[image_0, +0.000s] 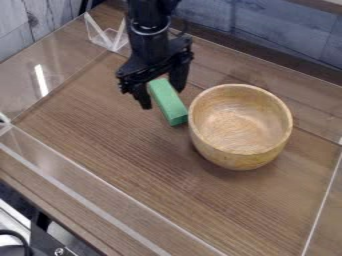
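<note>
A green rectangular block (167, 104) lies on the wooden table just left of a large beige bowl (239, 124). My black gripper (158, 84) reaches down from the top of the view, open, with its fingers spread on either side of the block's upper end. Whether it touches the block is unclear.
The bare wooden table (134, 190) is clear at the front and left. A white wire-like object (110, 38) stands at the back left, and dark cables show at the bottom left corner.
</note>
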